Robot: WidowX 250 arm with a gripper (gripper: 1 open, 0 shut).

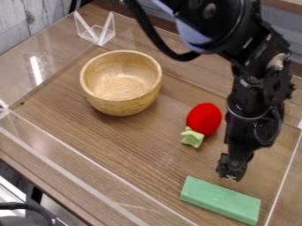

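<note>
My open gripper [235, 166] hangs at the right, above the table and behind a green rectangular block [220, 199] lying near the front edge. Left of the gripper is a red object with a pale green top [204, 119], like a strawberry or toy, lying on the wooden table [106, 150].
A wooden bowl [120, 82] stands at the upper left. Behind it is a clear plastic piece [95, 26]. The table's left and middle front are clear; a dark cable lies at the lower left corner.
</note>
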